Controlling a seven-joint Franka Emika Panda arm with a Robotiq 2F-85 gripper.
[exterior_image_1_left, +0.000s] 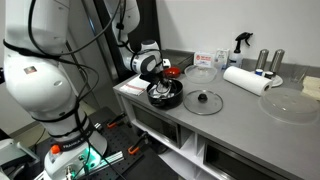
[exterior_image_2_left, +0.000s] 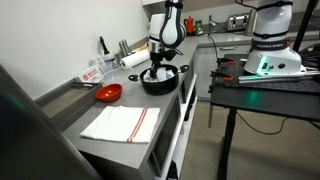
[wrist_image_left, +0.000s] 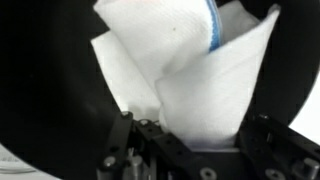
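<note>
A white cloth with a blue stripe lies bunched inside a round black pan. In the wrist view its near fold rises to my gripper, which is shut on it; the fingertips themselves are mostly covered by the cloth. From the side, the gripper points down into the pan, and a bit of white cloth shows within the rim.
A flat white towel with red stripes and a red bowl lie near the pan. A lid, a paper roll and clear plastic containers occupy the counter. Its front right stretch is bare.
</note>
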